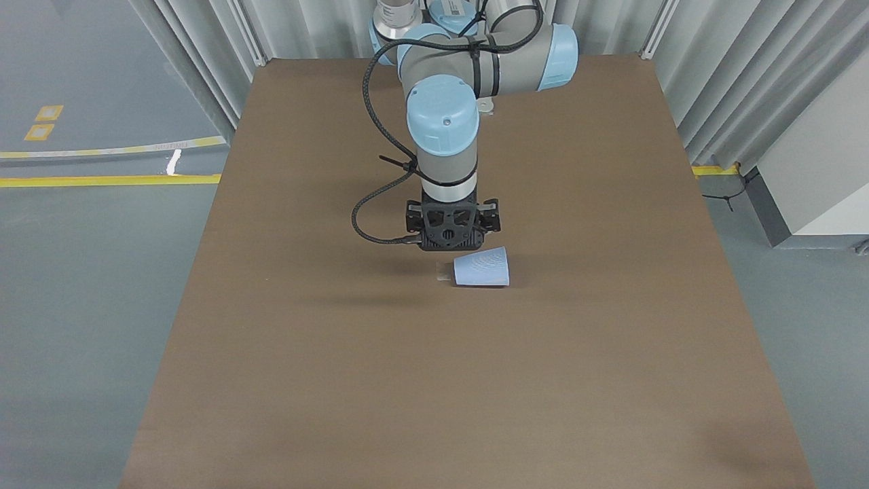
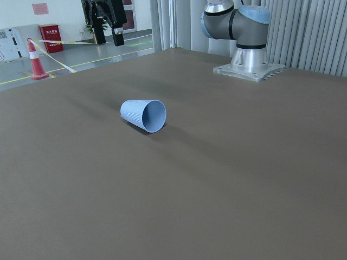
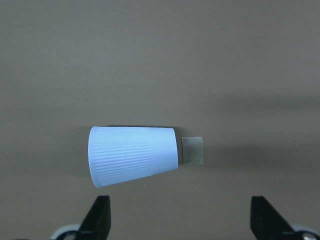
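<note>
A light blue ribbed cup (image 1: pixel 481 267) (image 2: pixel 135 112) (image 3: pixel 132 155) lies on its side on the brown table (image 1: pixel 326 367), its wide mouth toward the left camera. A small clear square patch (image 3: pixel 192 150) sits beside the cup's narrow end. My black gripper (image 2: pixel 107 35) hangs above the table over the cup's area; in the wrist view its two fingers are wide apart at the bottom edge, open, with nothing between them but table below.
The table is otherwise clear on all sides of the cup. The arm's base (image 2: pixel 249 70) stands at the back of the table, before a grey curtain (image 2: pixel 303 38). Floor with a traffic cone (image 2: pixel 38 62) lies beyond the table's edge.
</note>
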